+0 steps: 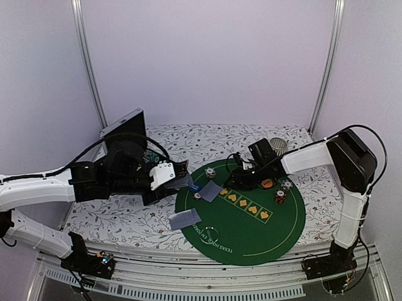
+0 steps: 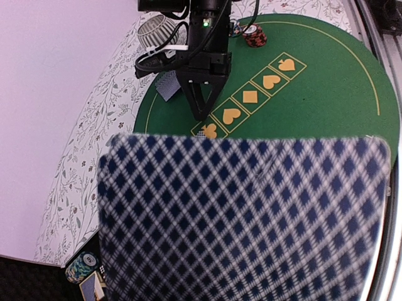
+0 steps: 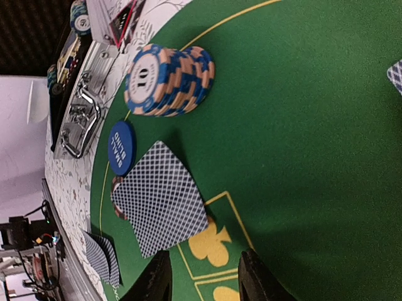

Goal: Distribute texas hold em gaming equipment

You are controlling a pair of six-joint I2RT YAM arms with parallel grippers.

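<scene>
My left gripper (image 1: 178, 177) is shut on playing cards (image 2: 244, 213), whose blue checked backs fill the lower left wrist view. My right gripper hangs low over the green mat (image 3: 295, 138), part open, nothing visible between its fingers, just beside a card pile (image 3: 160, 200) at the club end of the suit row. Beyond that pile stand a blue Small Blind disc (image 3: 120, 147) and a chip stack (image 3: 163, 81). More cards (image 1: 184, 219) lie at the mat's left edge.
An open case (image 1: 122, 125) stands behind my left arm. A ribbed cup (image 2: 157, 31) and red chip stacks (image 1: 280, 197) are on the right. The mat's front half is mostly clear.
</scene>
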